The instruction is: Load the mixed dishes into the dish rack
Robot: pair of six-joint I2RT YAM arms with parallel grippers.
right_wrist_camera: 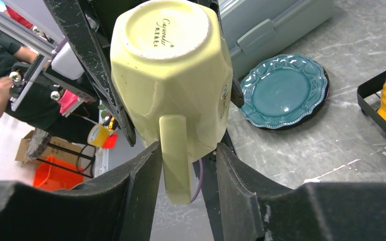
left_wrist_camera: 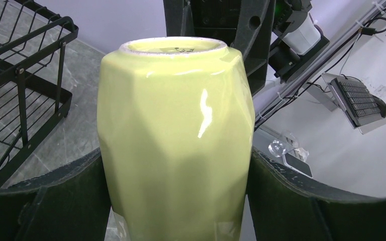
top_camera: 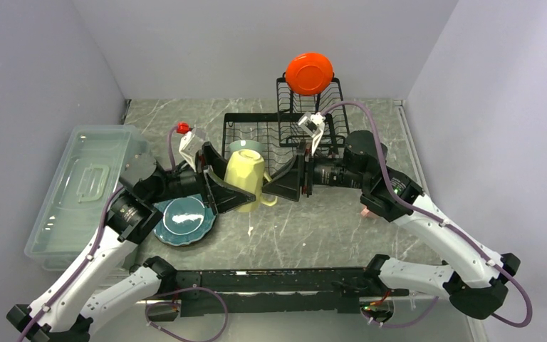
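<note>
A pale yellow mug (top_camera: 243,175) is held upside down in the air in front of the dish rack (top_camera: 255,116). My left gripper (top_camera: 236,182) is shut on its body; in the left wrist view the mug (left_wrist_camera: 176,130) fills the space between the fingers. From the other side, my right gripper stands part open around the mug's handle (right_wrist_camera: 174,160). The handle hangs between its fingers, with a gap on the right side. A blue-green plate (top_camera: 185,217) lies on the counter at the left.
An orange plate (top_camera: 309,73) stands in the rack's upper back part, and a pale green bowl (top_camera: 248,145) sits in its front section. A lidded clear bin (top_camera: 78,192) takes up the left side. A pink mug (top_camera: 367,212) is mostly hidden under the right arm. Front centre counter is free.
</note>
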